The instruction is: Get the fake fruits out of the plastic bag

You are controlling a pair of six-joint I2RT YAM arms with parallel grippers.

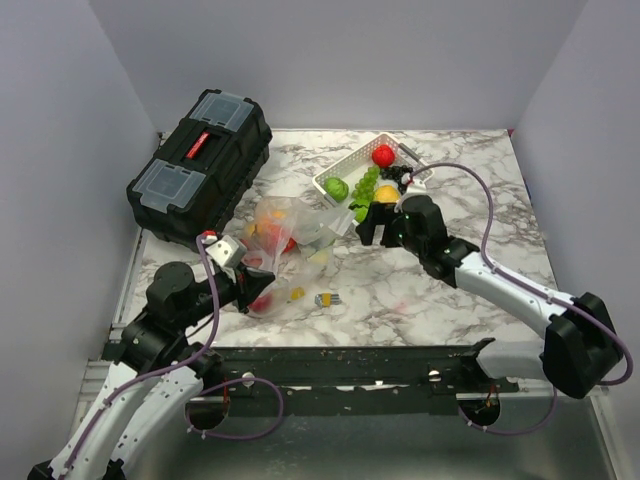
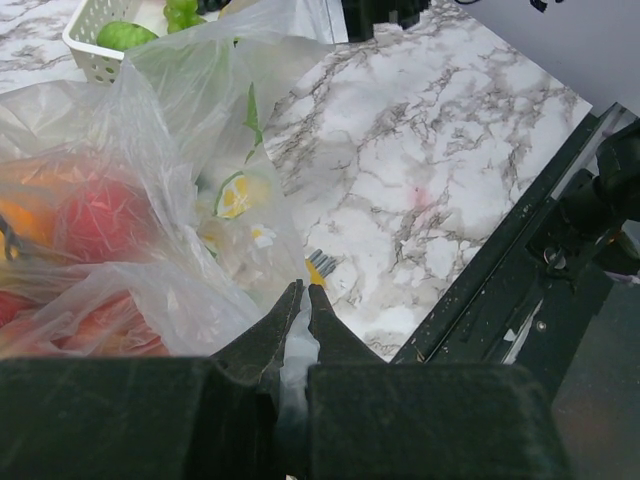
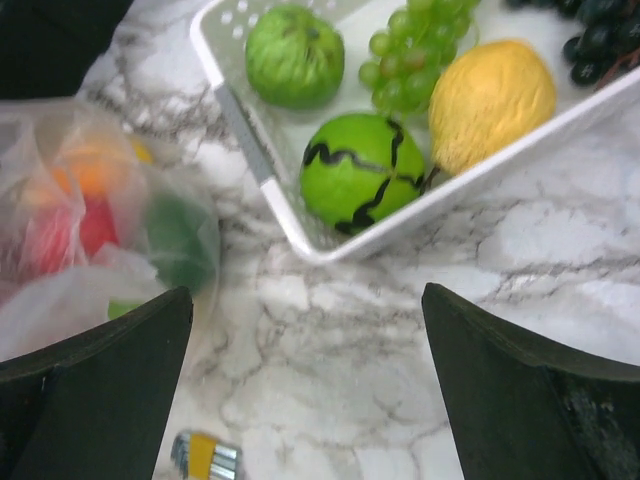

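The clear plastic bag (image 1: 275,230) lies at centre-left with red, orange and green fruits inside. My left gripper (image 1: 250,275) is shut on a fold of its film, which shows between the fingers in the left wrist view. My right gripper is open and empty over bare marble, near the white basket (image 3: 290,220). In the basket lie a green striped fruit (image 3: 362,170), another green fruit (image 3: 293,55), a yellow fruit (image 3: 490,100), green grapes (image 3: 418,50), dark grapes (image 3: 600,30) and a red fruit (image 1: 383,155).
A black toolbox (image 1: 200,165) occupies the back left. A small yellow-and-grey object (image 1: 328,300) lies in front of the bag. The marble table (image 1: 470,170) is clear at right; walls surround it.
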